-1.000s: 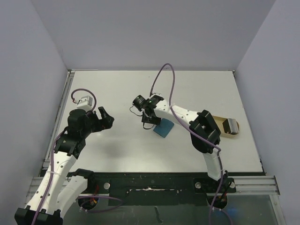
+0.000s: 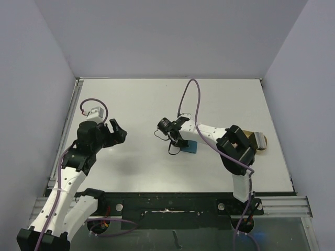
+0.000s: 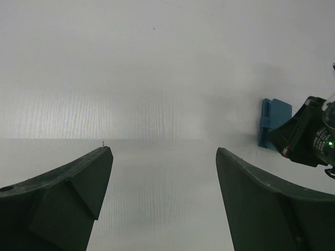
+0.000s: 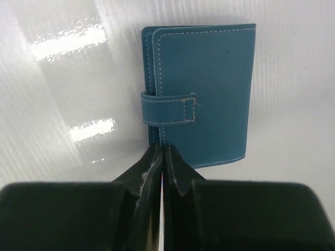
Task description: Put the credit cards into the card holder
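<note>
A blue leather card holder [image 4: 204, 89] with a strap [image 4: 167, 109] lies closed on the white table. My right gripper is shut at its left part near the bottom edge; no card shows between the fingers. The top view shows the holder [image 2: 189, 148] partly under that arm. My left gripper [image 2: 117, 130] hangs over the left of the table, open and empty, with the holder [image 3: 278, 114] to its right in the left wrist view.
A tan box [image 2: 250, 132] with grey cards [image 2: 259, 140] in it stands at the right, partly behind the right arm. The left and back of the table [image 2: 136, 99] are clear.
My right gripper has moved right and toward the front, and the card holder has turned to lie straighter. The left arm has barely moved.
</note>
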